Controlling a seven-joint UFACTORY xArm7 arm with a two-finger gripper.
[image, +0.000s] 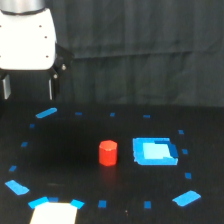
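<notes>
A red block (108, 153) with a rounded or many-sided outline sits on the dark table near the middle. To its right lies a white patch bordered in blue (167, 140); whether it is a shallow tray or a flat marking, I cannot tell. High at the left hangs my gripper (29, 88) under its white hand. Its two dark fingers are spread wide, with nothing seen between them. It stays well above the table, apart from the red block.
At the bottom edge a pale square (54, 214) with blue tape beside it is partly cut off. Blue tape pieces (186, 198) and small blue marks dot the table. Dark curtains (140, 50) hang behind. Bare table surrounds the red block.
</notes>
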